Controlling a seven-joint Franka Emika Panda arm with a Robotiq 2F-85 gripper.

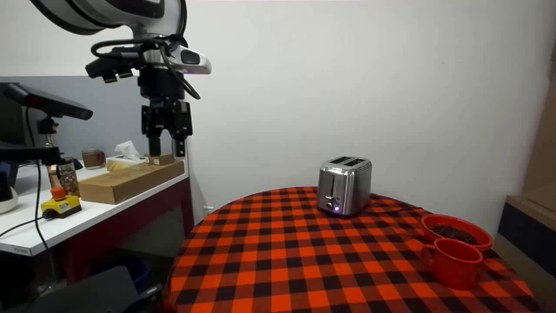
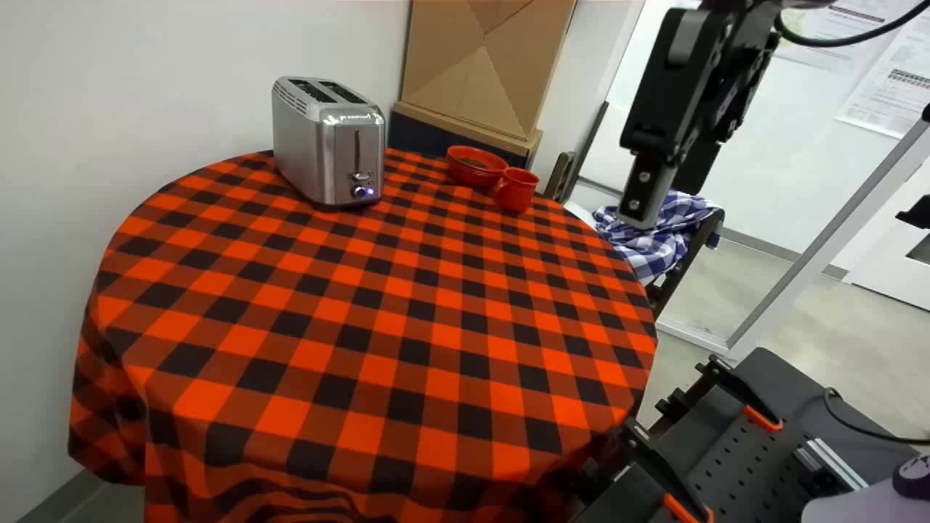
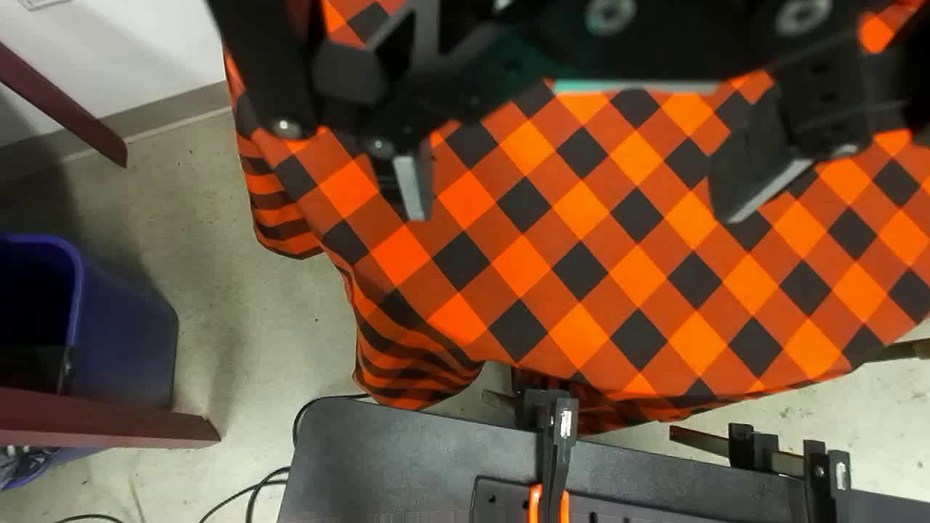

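High above the left side of the table in exterior view 1, my gripper [image 1: 167, 148] points downward with its fingers open. The wrist view shows my gripper with its two fingers wide apart and nothing but tablecloth visible below the gap. A silver two-slot toaster [image 1: 344, 185] stands upright near the wall, well away from the gripper, a small light glowing on its front. At the table's far side are a red mug [image 2: 515, 190] and a red bowl [image 2: 476, 166], close together. Dark bits [image 1: 453, 233] lie in the bowl. The mug's inside cannot be made out.
A red-and-black checked cloth [image 2: 366, 288] covers the round table, whose middle and near part are clear. Cardboard boxes [image 2: 466, 70] stand behind the bowl. A white side desk [image 1: 26, 234] holds a long cardboard box [image 1: 130, 180] and a yellow stop button [image 1: 61, 203].
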